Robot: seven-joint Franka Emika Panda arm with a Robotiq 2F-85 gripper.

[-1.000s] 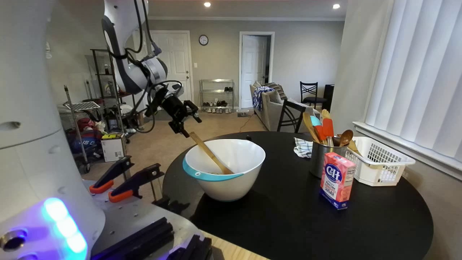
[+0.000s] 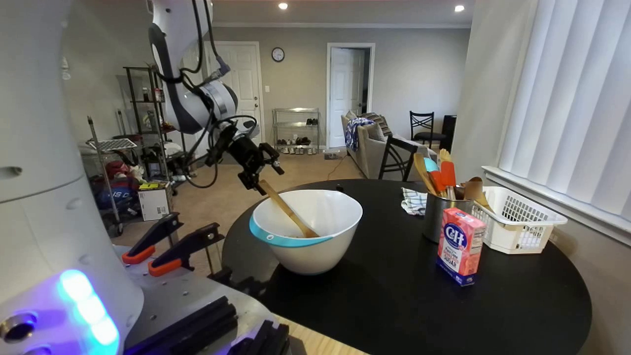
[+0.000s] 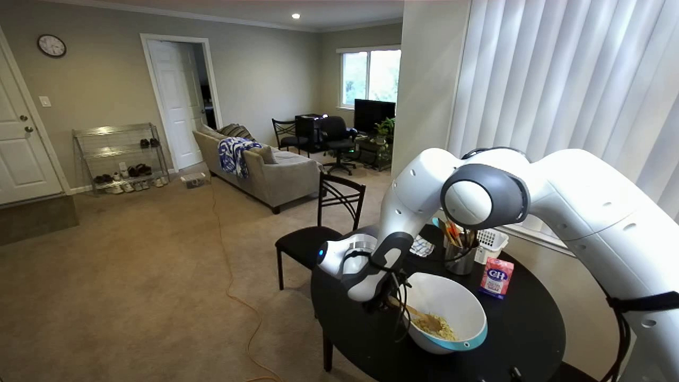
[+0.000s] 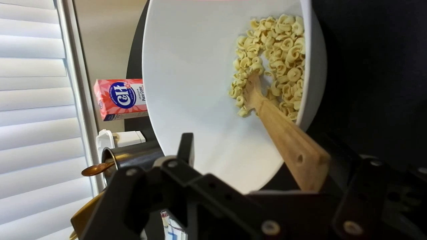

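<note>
A white bowl (image 2: 313, 254) with a turquoise rim band stands on the black round table, with small curled pasta (image 4: 290, 60) lying in it. A wooden spoon (image 4: 286, 138) leans in the bowl, its head in the pasta and its handle end sticking out over the rim. My gripper (image 2: 268, 174) is open at the handle's upper end. In the wrist view the handle end appears between the spread fingers, nearer the right one. Whether a finger touches the wood cannot be told.
On the table's right side are a pink sugar box (image 2: 461, 245), a metal utensil holder (image 2: 435, 216) and a white basket (image 2: 520, 233). A checked cloth (image 2: 414, 201) lies behind them. The front of the table is clear.
My gripper has moved slightly right and down, closer around the handle's end. The bowl and spoon look unmoved. The brown spoon in the utensil holder looks slightly different in angle.
</note>
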